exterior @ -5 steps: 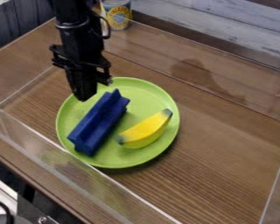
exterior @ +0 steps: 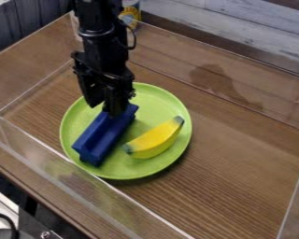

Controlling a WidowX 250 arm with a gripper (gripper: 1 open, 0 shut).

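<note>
A green plate (exterior: 127, 163) holds a long dark blue block (exterior: 101, 141) on its left and a yellow banana (exterior: 155, 138) on its right. My black gripper (exterior: 106, 96) hangs from above over the back left of the plate, just over the upper end of the blue block. Whether it touches the block, and how wide its fingers stand, is hard to make out.
A can (exterior: 124, 11) stands at the back, partly behind the arm. The wooden table (exterior: 227, 140) is clear to the right, bordered by pale boards at the back and a transparent edge at the left.
The gripper has come down and a little to the right, closer to the blue block's upper end. The plate, block and banana look unmoved.
</note>
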